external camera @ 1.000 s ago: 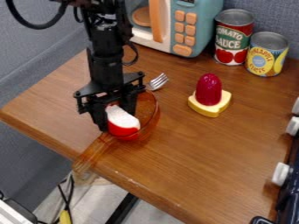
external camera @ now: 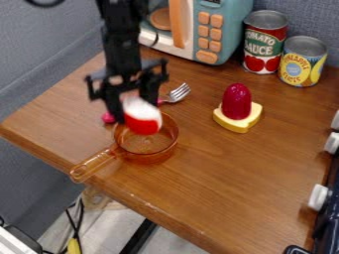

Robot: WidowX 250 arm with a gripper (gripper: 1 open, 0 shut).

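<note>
My black gripper (external camera: 133, 91) is blurred above an orange translucent pan (external camera: 149, 149) at the table's left-front area, holding a red and white object (external camera: 143, 121) low between its fingers, just over or partly inside the pan's bowl. The pan's handle points toward the front-left edge. Whether the object touches the pan cannot be told.
A fork (external camera: 176, 93) lies behind the pan. A red object on a yellow base (external camera: 239, 118) stands to the right. A microwave (external camera: 199, 30) and two cans (external camera: 264, 45) are at the back. A dark appliance edges the right. The centre-right table (external camera: 232, 179) is clear.
The gripper and red-white object have risen from lower in the pan; the arm is blurred with motion.
</note>
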